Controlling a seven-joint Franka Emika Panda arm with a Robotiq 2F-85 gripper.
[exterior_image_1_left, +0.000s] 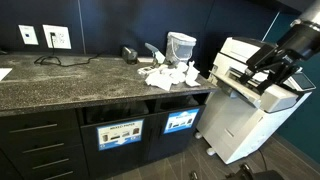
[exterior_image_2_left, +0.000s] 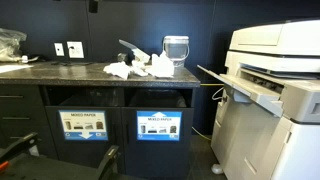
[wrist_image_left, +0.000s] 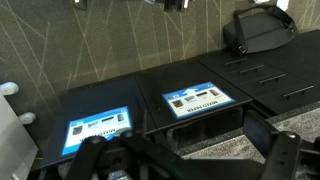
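My gripper is open, its dark fingers apart at the bottom of the wrist view with nothing seen between them. In exterior view 1 the gripper (exterior_image_1_left: 255, 78) hangs at the right, in front of the white printer and away from the counter items. Crumpled white cloths or papers (exterior_image_1_left: 172, 75) lie on the dark speckled counter (exterior_image_1_left: 85, 84) near its right end. Behind them stands a pale bucket (exterior_image_2_left: 176, 48) with a handle. A dark object (exterior_image_1_left: 130, 55) sits to their left; its kind is unclear.
A large white printer (exterior_image_2_left: 255, 127) stands right of the counter, its tray (exterior_image_2_left: 240, 90) sticking out toward it. Below the counter are bins with blue-and-white signs (exterior_image_2_left: 158, 125) and dark drawers (exterior_image_1_left: 42, 147). A black bag (wrist_image_left: 262, 30) rests on the carpet. The counter's left half is mostly clear.
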